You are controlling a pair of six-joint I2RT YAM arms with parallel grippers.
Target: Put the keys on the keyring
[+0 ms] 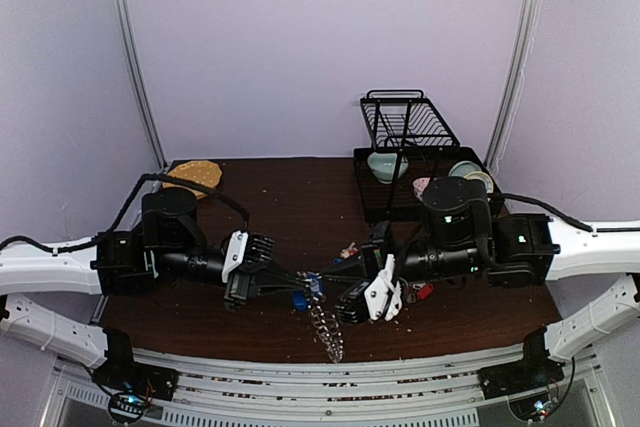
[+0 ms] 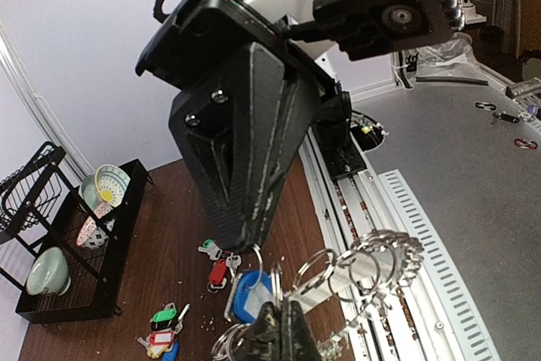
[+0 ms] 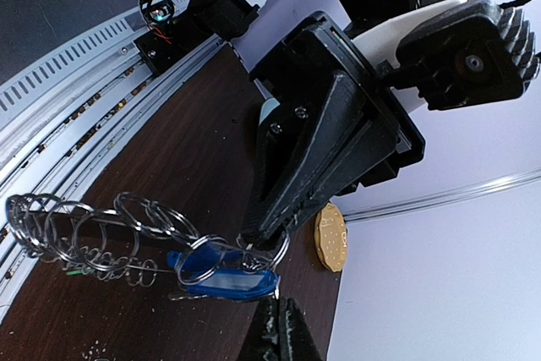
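A coiled chain of thin metal rings (image 1: 328, 332) hangs in the air between my two grippers. My left gripper is shut, with a thin wire ring of that chain at its fingertips. Close beside the rings is a blue key tag (image 2: 250, 295), with a metal key along its edge. My right gripper is shut too, its tips against the end of the blue tag, where a thin ring (image 2: 258, 261) shows. The two sets of fingertips nearly meet. Whether the tag's ring is linked with the chain, I cannot tell.
On the table lie keys with a red tag (image 2: 218, 273), and another bunch with a green tag (image 2: 163, 319). A black dish rack (image 1: 375, 202) with bowls stands at the back right. A tan round item (image 1: 196, 176) is at the back left.
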